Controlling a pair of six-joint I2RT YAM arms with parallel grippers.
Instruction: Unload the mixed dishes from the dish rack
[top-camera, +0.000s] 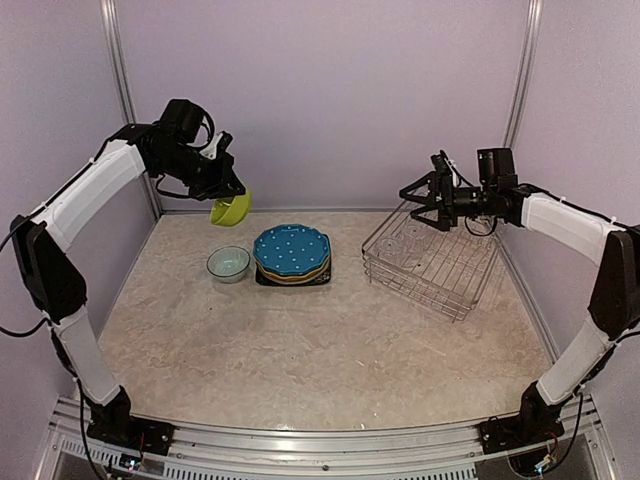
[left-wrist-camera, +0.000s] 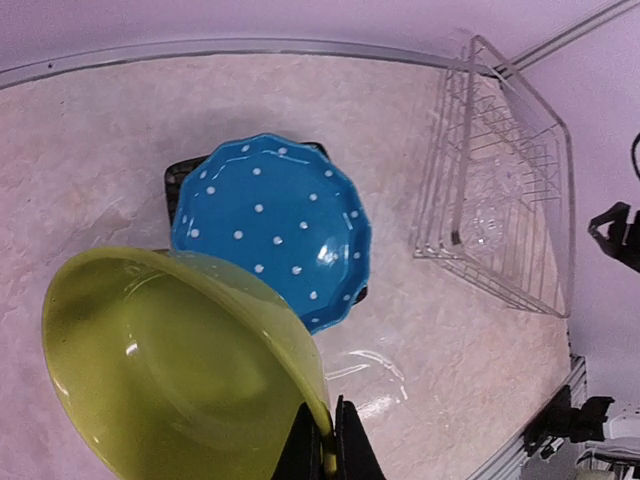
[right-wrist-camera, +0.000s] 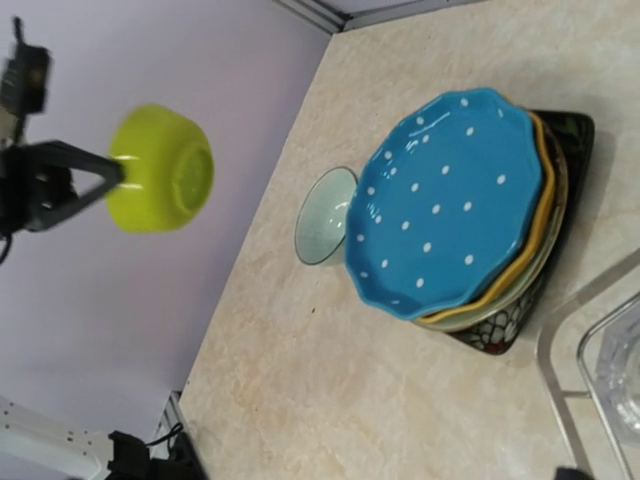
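A lime-green bowl (top-camera: 231, 209) hangs tilted in the air at the back left, above the table. My left gripper (top-camera: 233, 188) is shut on its rim, and in the left wrist view the bowl's inside (left-wrist-camera: 170, 370) fills the lower left. On the right, my right gripper (top-camera: 420, 205) stands open over the wire dish rack (top-camera: 450, 275), nothing between its fingers. Clear glasses (top-camera: 391, 250) sit in the rack's left part. A pale glass bowl (top-camera: 228, 263) rests on the table, just left of a plate stack topped by a blue dotted plate (top-camera: 291, 250).
Under the blue plate lie yellow and paler plates (right-wrist-camera: 530, 275) on a dark patterned square dish (right-wrist-camera: 575, 160). The front and middle of the table (top-camera: 300, 350) are bare. Walls close in the back and both sides.
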